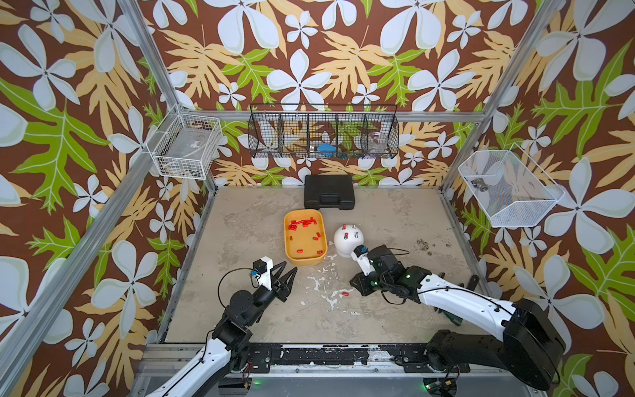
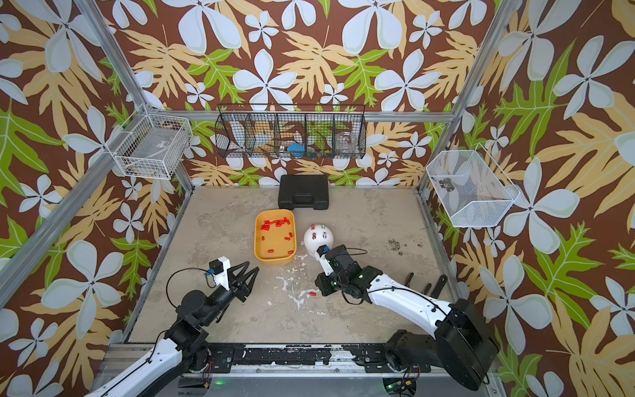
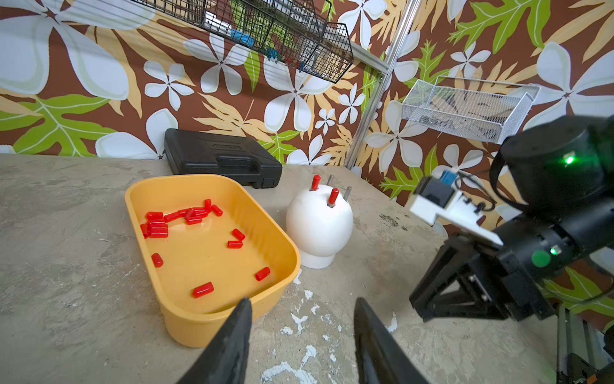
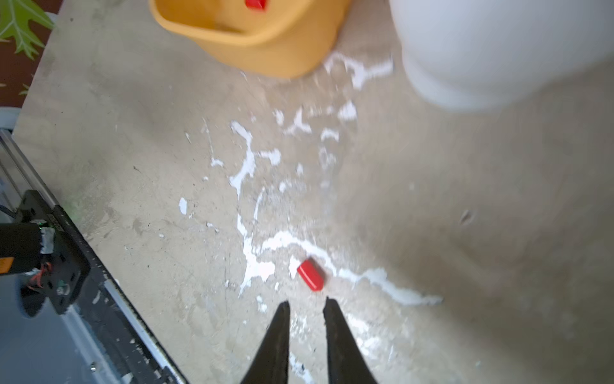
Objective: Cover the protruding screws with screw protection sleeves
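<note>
A white ball stand (image 3: 318, 227) holds upright screws; red sleeves (image 3: 333, 197) cap two, while bare screws (image 3: 347, 192) stand to the right. An orange tray (image 1: 288, 251) of loose red sleeves sits left of it. One sleeve (image 4: 310, 275) lies on the table below my right gripper, whose fingers are close together with nothing visible between, low in front of the ball. My left gripper is at front left, before the tray, fingers apart and empty.
A black case (image 1: 328, 192) lies behind the tray. Wire baskets (image 1: 322, 135) hang on the walls. Dark tools (image 2: 436, 284) lie at the right edge. The table's left is otherwise clear.
</note>
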